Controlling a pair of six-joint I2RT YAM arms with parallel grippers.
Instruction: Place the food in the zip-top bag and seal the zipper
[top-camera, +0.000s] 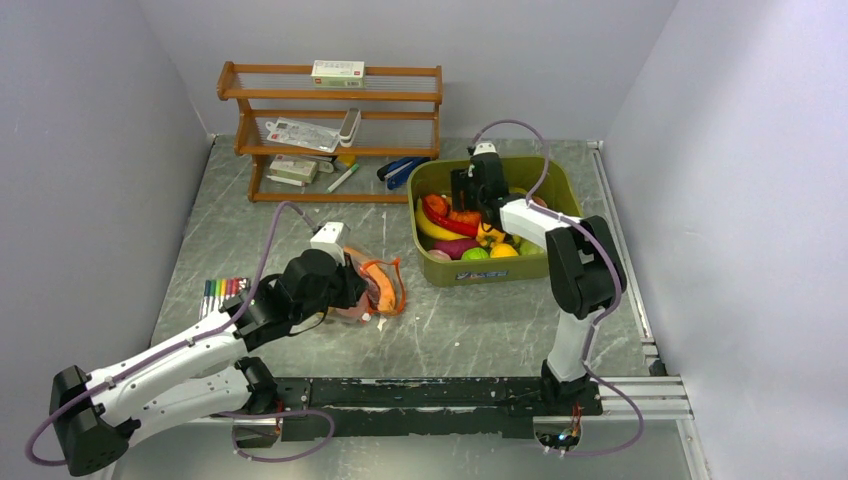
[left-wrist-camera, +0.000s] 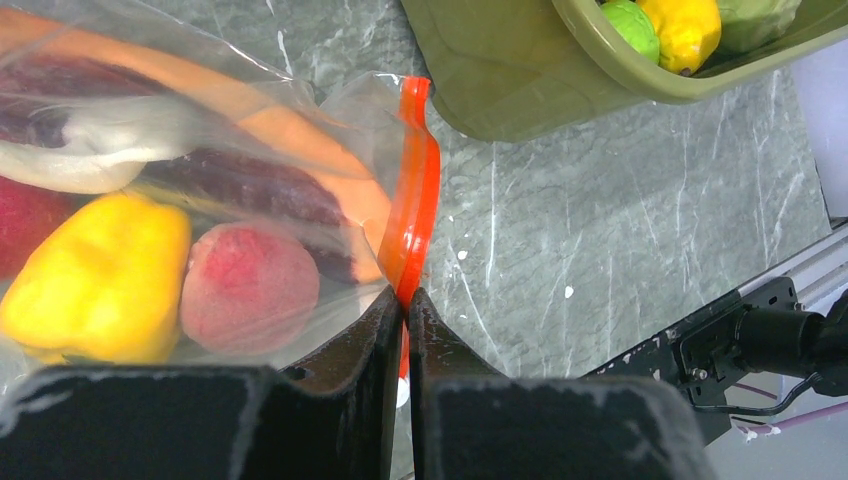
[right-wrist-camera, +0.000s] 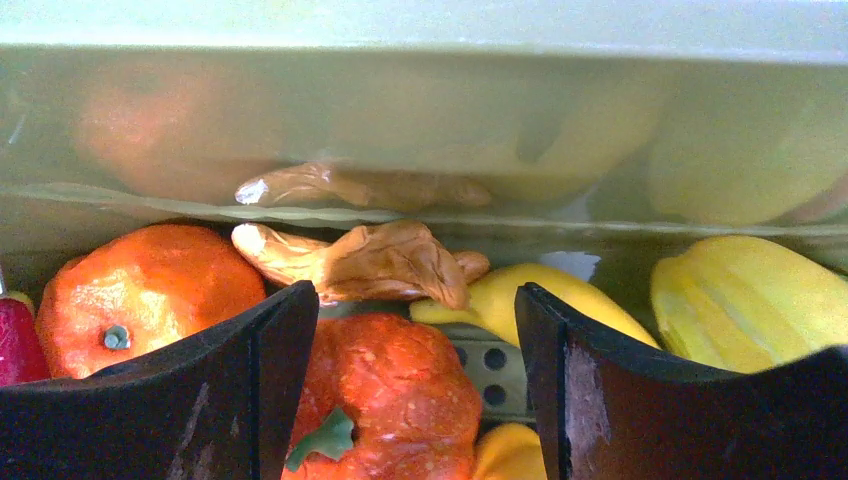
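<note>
A clear zip bag with an orange zipper edge (left-wrist-camera: 412, 200) lies left of the bin, holding several foods, among them a yellow pepper (left-wrist-camera: 100, 280) and a peach (left-wrist-camera: 250, 287). My left gripper is shut on the bag's orange edge. Inside the green bin (top-camera: 430, 268), my right gripper stands open above the food, nothing held. Between and just beyond its fingers, the right wrist view shows an orange-red pumpkin (right-wrist-camera: 400, 390), a brown ginger root (right-wrist-camera: 385, 265) and a yellow fruit (right-wrist-camera: 550, 295). A round orange pumpkin (right-wrist-camera: 150, 290) sits to the left.
The bin's far wall (right-wrist-camera: 420, 130) rises close beyond the right fingers. A wooden rack (top-camera: 340, 198) with stationery stands at the back. Colored markers (top-camera: 222, 292) lie at the left. Bare table (top-camera: 470, 330) stretches in front of the bin.
</note>
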